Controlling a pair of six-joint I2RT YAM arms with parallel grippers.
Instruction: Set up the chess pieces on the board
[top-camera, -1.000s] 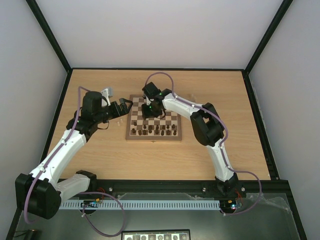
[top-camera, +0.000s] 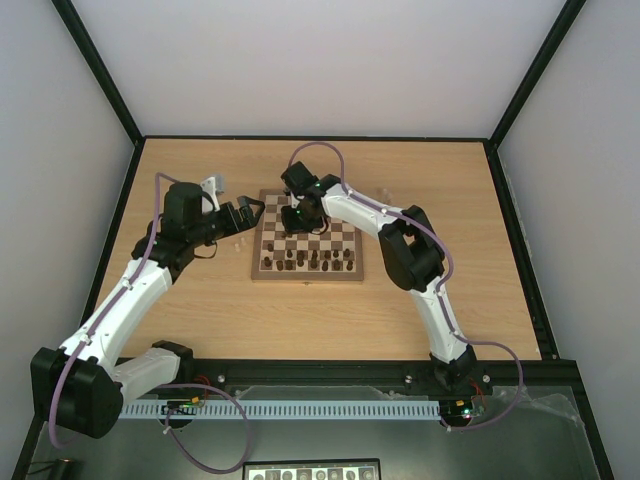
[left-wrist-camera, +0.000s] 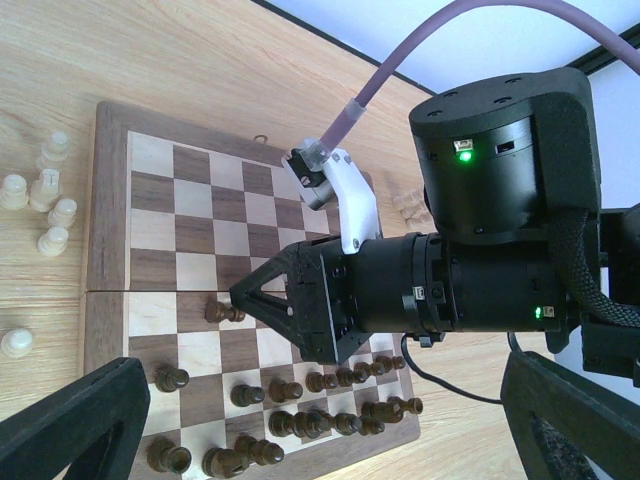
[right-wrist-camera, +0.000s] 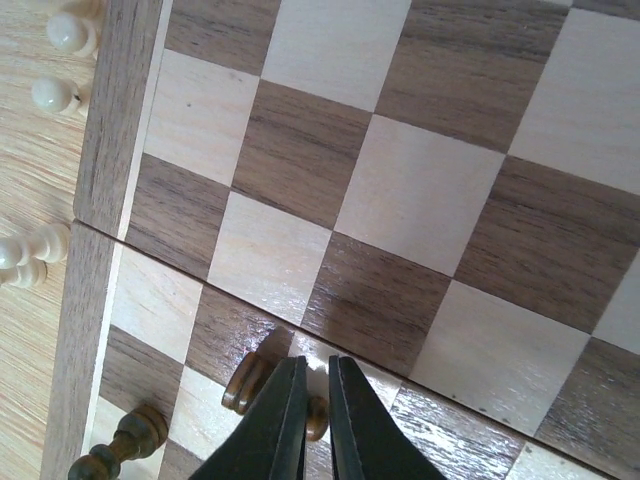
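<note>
The checkered board (top-camera: 257, 262) lies mid-table, its near rows holding several brown pieces (left-wrist-camera: 222, 462). My right gripper is low over the board, shut on a brown pawn (right-wrist-camera: 246, 382). Its tilted pawn shows its base left of the fingers and its head partly behind them; whether it touches the board I cannot tell. In the left wrist view the same pawn (left-wrist-camera: 222, 311) sticks out from the right fingertips. Off the board's left edge, my left gripper (top-camera: 257, 208) hangs open and empty.
Several white pieces (left-wrist-camera: 50, 188) stand on the wood left of the board, and another pale group (left-wrist-camera: 412, 205) sits beyond its right side. The board's far half is bare. Both arms are close together, only the right one above the board.
My right gripper has shifted slightly left over the board. The left arm and the pieces in the near rows look unmoved.
</note>
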